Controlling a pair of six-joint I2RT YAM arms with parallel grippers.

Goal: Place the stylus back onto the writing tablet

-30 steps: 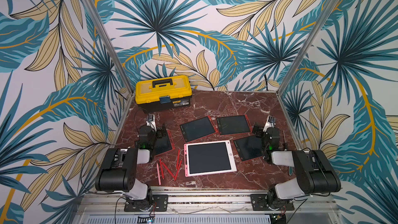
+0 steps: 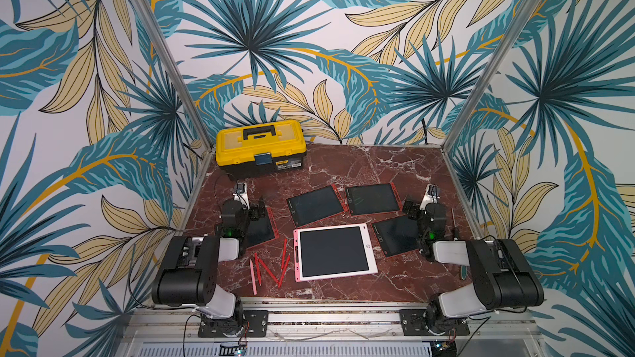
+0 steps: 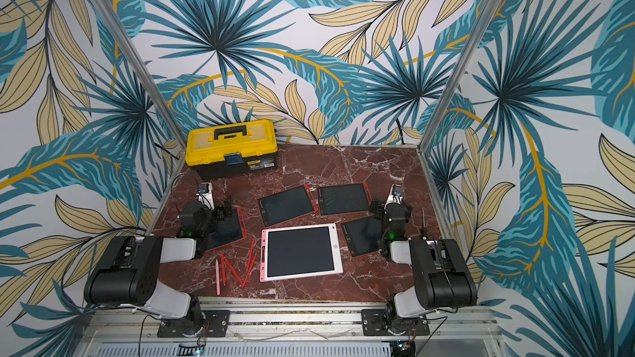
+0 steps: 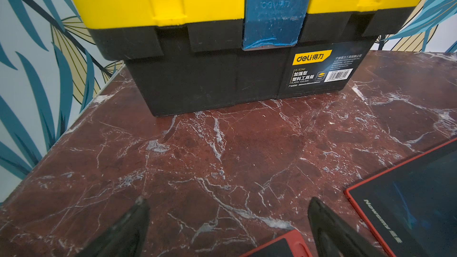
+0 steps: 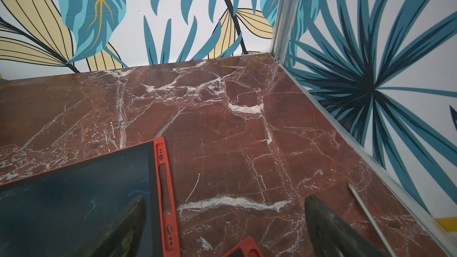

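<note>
A white tablet with a pink side [image 2: 335, 251] lies at front centre. Left of it lie several red styluses [image 2: 284, 261] and a pink stylus [image 2: 252, 274], loose on the table. Red-framed tablets [image 2: 314, 205] lie behind and beside it, partly under the arms. My left gripper [image 2: 254, 206] hangs open above the left tablet, facing the toolbox, with nothing between its fingers. My right gripper [image 2: 413, 206] hangs open above the right tablets, also empty. In the right wrist view a red-framed tablet [image 5: 76, 195] shows its empty side holder.
A yellow-and-black toolbox [image 2: 259, 148] stands at the back left. A thin metal rod [image 5: 369, 211] lies along the right edge. The marble table [image 2: 377, 162] is bare at the back centre and right; patterned walls enclose its back and sides.
</note>
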